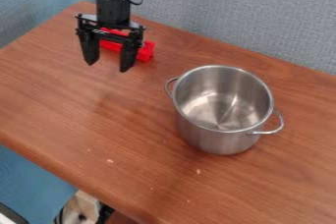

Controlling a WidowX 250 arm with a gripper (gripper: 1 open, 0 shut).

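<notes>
My black gripper [109, 53] hangs at the upper left of the table, its two fingers wide apart and nothing seen between their tips. A red object [143, 50] lies on the wood just behind it, partly hidden by the gripper; I cannot tell its full shape. A steel pot [222, 110] with two side handles stands upright at the right, empty, apart from the gripper.
The wooden table [118, 140] is clear in the middle and front. A grey padded wall [250, 12] runs behind it. The table's left edge drops to a blue area with some small items at the bottom left.
</notes>
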